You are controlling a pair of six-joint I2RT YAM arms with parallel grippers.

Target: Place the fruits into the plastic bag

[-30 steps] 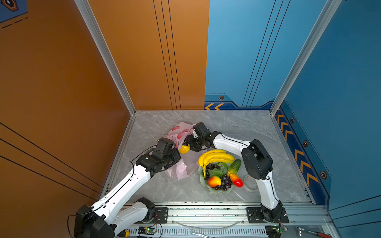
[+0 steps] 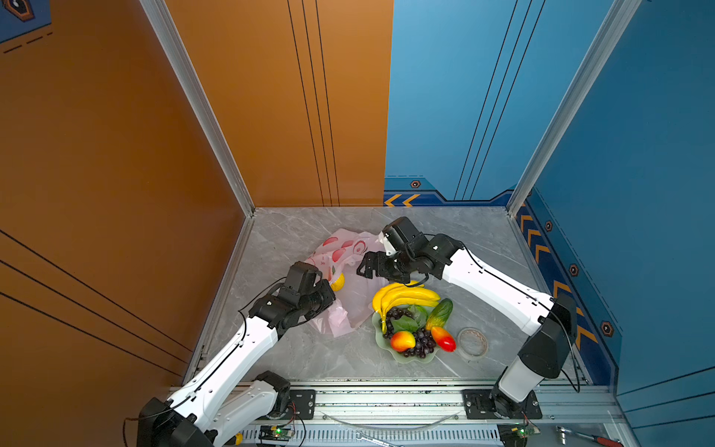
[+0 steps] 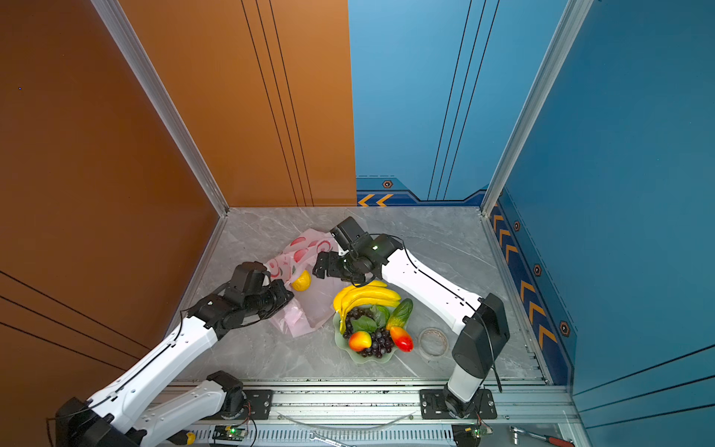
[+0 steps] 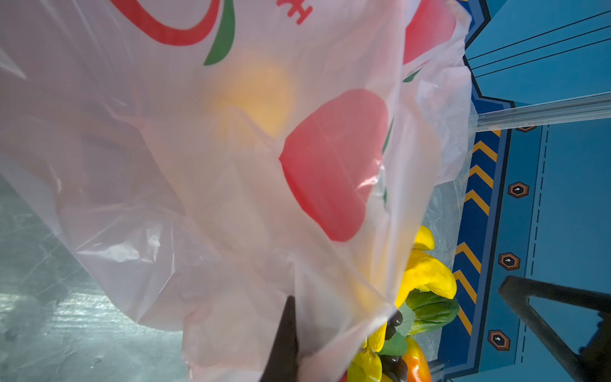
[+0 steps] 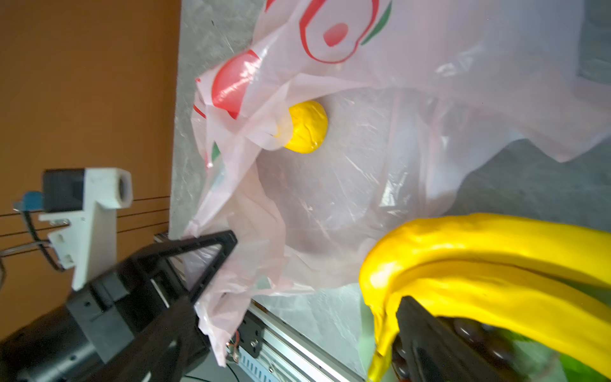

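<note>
The pink plastic bag (image 2: 342,320) lies crumpled at centre-left, and a yellow fruit (image 5: 306,127) rests inside it. My left gripper (image 2: 324,296) is shut on the bag's rim at the left. My right gripper (image 2: 365,265) hangs above the bag and bananas (image 2: 406,296), its fingers apart with nothing seen between them. A green bowl (image 3: 341,341) holds the bananas, a mango (image 3: 359,340), dark grapes (image 3: 380,342), a green oblong fruit (image 3: 400,311) and leaves, with a red-orange fruit (image 3: 402,341) at its right edge.
A tape roll (image 3: 433,342) lies right of the bowl. The rear of the grey worktop (image 2: 461,231) is clear. Orange and blue walls enclose it, and a metal rail runs along the front edge.
The yellow fruit has left my right gripper and lies in the bag. That gripper has risen and moved rightward, its arm folding back. The left arm has barely moved.
</note>
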